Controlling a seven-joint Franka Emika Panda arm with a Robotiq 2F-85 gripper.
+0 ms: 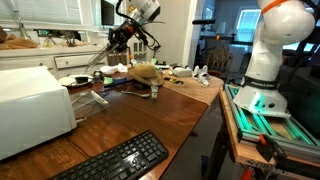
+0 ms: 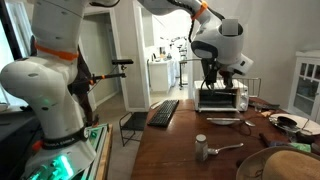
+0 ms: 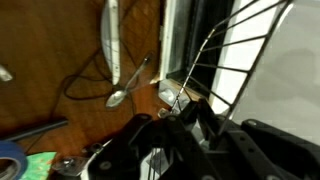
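My gripper is shut on a wire rack (image 3: 228, 52), whose bars run up and to the right in the wrist view. In exterior view 1 the gripper (image 1: 121, 40) is raised above the back of the table, and a faint rack shape slants below it. The exact grip point on the wire is dark and hard to make out. The white toaster oven (image 1: 35, 108) stands at the left of the table with its front door hanging open. From exterior view 2, the gripper (image 2: 215, 76) appears in front of the oven.
A black keyboard (image 1: 115, 160) lies in front of the oven. A tan hat (image 1: 146, 73), a small shaker (image 2: 201, 148) and a spoon (image 2: 226, 148) lie farther along the table. Pans and other clutter fill the back. The middle of the brown table (image 1: 175, 122) is mostly clear.
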